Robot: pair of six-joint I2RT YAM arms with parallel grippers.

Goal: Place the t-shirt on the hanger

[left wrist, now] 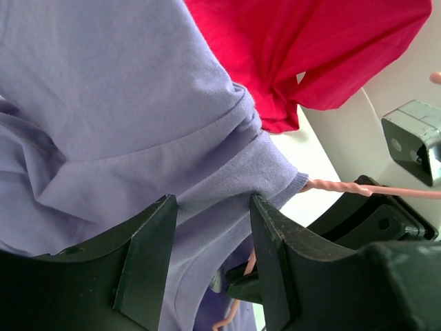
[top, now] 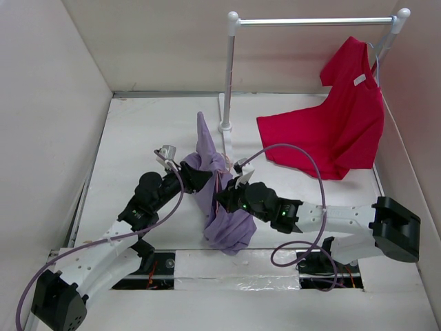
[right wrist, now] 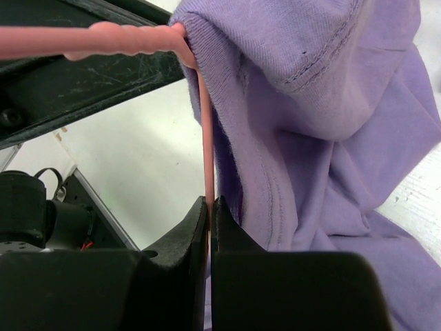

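A lavender t-shirt (top: 227, 234) is bunched upright in the middle, around part of a pink hanger (left wrist: 403, 192). My right gripper is shut on the hanger's thin bar, which runs vertically beside the shirt's folded edge. My left gripper is part open at the shirt's upper fold, where the hanger's twisted end enters the cloth; lavender fabric shows between its fingertips. Whether it touches the cloth firmly is unclear. The rest of the hanger inside the shirt is hidden.
A white rack with a metal rail (top: 313, 21) stands at the back. A red t-shirt (top: 324, 138) hangs on its right post and spreads over the floor. The left floor area (top: 124, 152) is clear. Walls close in on both sides.
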